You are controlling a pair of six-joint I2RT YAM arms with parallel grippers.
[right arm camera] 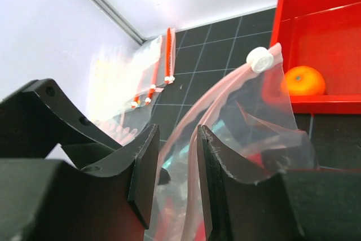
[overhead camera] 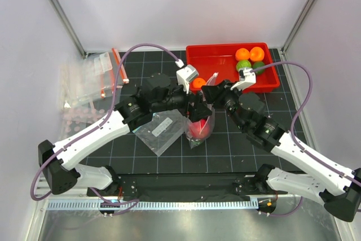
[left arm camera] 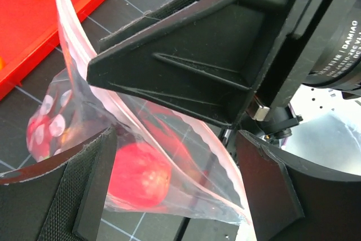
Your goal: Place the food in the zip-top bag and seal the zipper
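Note:
A clear zip top bag (overhead camera: 193,141) stands between my arms on the dark mat, its pink zip edge uppermost. Inside it lies a red, round food item (left arm camera: 138,174); a red piece with pale spots (left arm camera: 48,125) shows beside it. A white slider (right arm camera: 260,59) sits at the far end of the zip. My right gripper is part open, the zip edge running through the gap between its fingers. My left gripper is spread open, a lower corner of the bag's edge near one finger (left arm camera: 268,190). Contact there cannot be made out.
A red bin (overhead camera: 211,60) at the back holds oranges and green items. A flat empty bag (overhead camera: 159,131) lies left of the filled one; more clear bags (overhead camera: 90,80) lie at the far left. Both grippers are crowded close together.

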